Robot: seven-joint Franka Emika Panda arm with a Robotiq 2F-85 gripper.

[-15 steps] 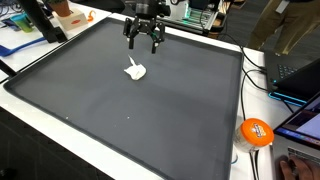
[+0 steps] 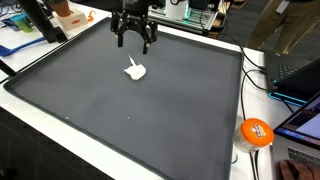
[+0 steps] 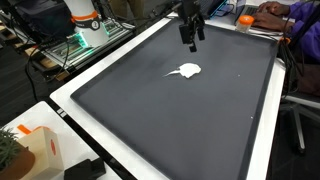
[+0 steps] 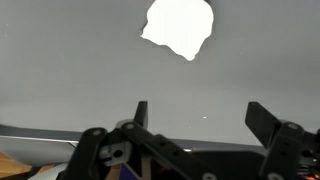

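A small white item (image 2: 135, 71) with a thin pointed tail lies flat on the dark grey tabletop (image 2: 130, 115); whether it is cloth, paper or something else I cannot tell. In exterior view 2 the white item (image 3: 190, 71) is near the middle of the board, its tail pointing left. My gripper (image 2: 134, 43) is above the board's far side, behind the white item and apart from it. In the wrist view the gripper's fingers (image 4: 142, 115) are spread wide with only bare board between them, and the white item (image 4: 180, 24) shows at the top edge.
An orange-lidded container (image 2: 254, 134) stands at the board's right edge. Cables and a laptop (image 2: 290, 82) are beyond the right side. A plant pot (image 3: 14, 156) sits outside the board in exterior view 2. Most of the board is bare.
My gripper has shifted slightly left and lower in exterior view 1, with more of the arm now showing. The white item has stayed in place.
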